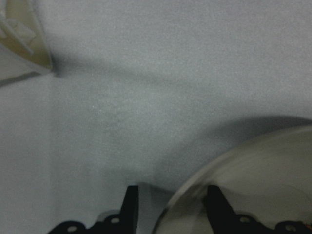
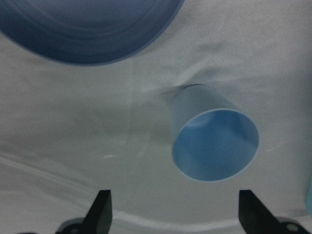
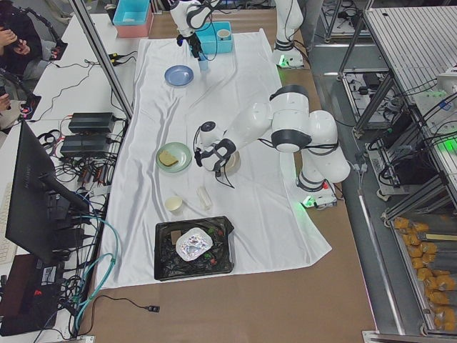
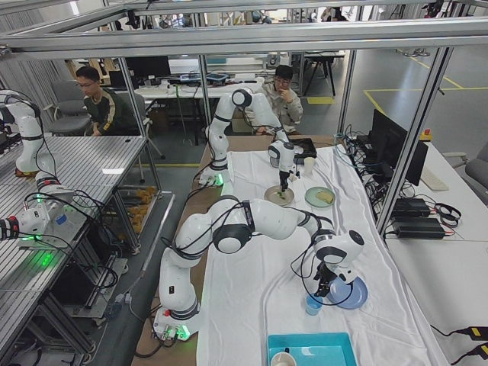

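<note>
My left gripper is open at a beige dish (image 1: pixel 258 170), its fingers either side of the near part of the rim; whether they touch it I cannot tell. My right gripper stands open above the white cloth, just short of a light-blue cup (image 2: pixel 214 141), with nothing between its fingers. A blue plate (image 2: pixel 83 34) lies beside the cup. A pale green plate (image 3: pixel 163 163) holds a yellow piece, possibly a sponge.
A teal bin (image 4: pixel 313 343) with a cup stands near the blue plate. A black tray (image 3: pixel 164 257) lies at the other end, near a cream cup (image 3: pixel 173 204) and a pale strip (image 3: pixel 203 197). Monitor and cables line one side.
</note>
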